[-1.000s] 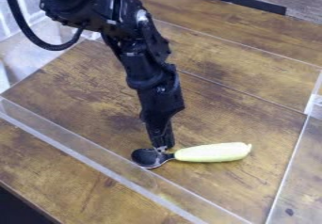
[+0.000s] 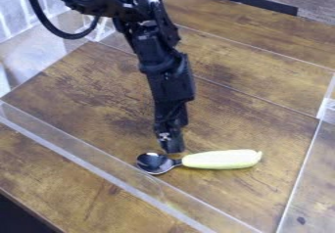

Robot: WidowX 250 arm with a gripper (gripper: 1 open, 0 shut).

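Note:
A metal spoon with a pale cream, bulging handle (image 2: pixel 222 159) lies on the wooden surface in the lower middle, its dark shiny bowl (image 2: pixel 153 163) pointing left. My black gripper (image 2: pixel 171 143) hangs from the arm just above and behind the spoon, near where bowl and handle meet, apparently apart from it. The fingertips are small and dark, so their spacing is hard to see; nothing shows held between them.
The wooden board (image 2: pixel 78 100) is otherwise clear around the spoon. Clear plastic edging runs along its front and right side, and a dark cable loops at the upper left.
My gripper has risen from beside the spoon's bowl and shifted slightly right. The spoon lies where it was.

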